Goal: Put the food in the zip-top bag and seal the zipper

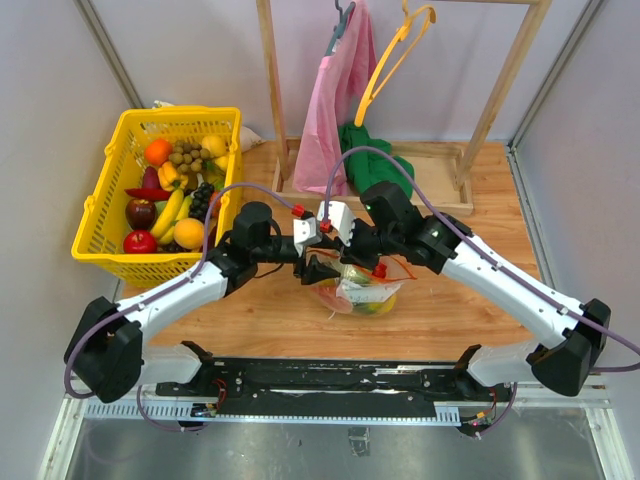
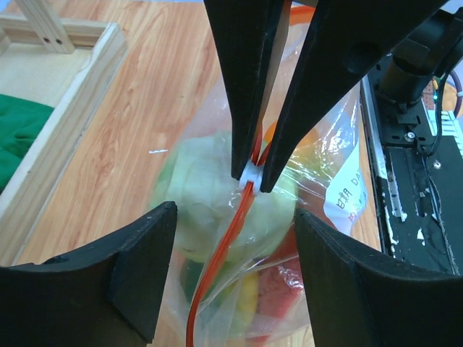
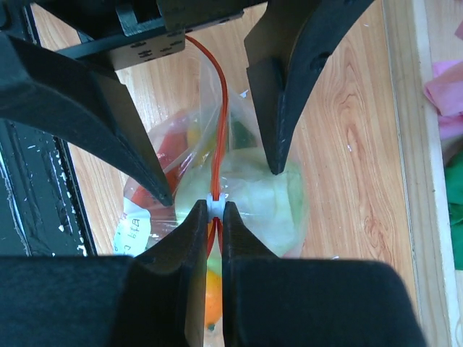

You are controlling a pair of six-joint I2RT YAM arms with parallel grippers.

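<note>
The clear zip top bag [image 1: 360,295], holding produce, lies on the table between the arms. Its orange zipper [image 2: 224,242] with a white slider [image 3: 215,207] runs along the top. My right gripper is shut on the slider, seen also in the left wrist view between its black fingertips. My left gripper [image 1: 312,262] stands open over the bag, its fingers either side of the zipper line, close to the right gripper.
A yellow basket [image 1: 110,200] full of fruit sits at the back left. A wooden rack [image 1: 455,160] with hanging clothes and green cloth stands behind the bag. The front table is clear.
</note>
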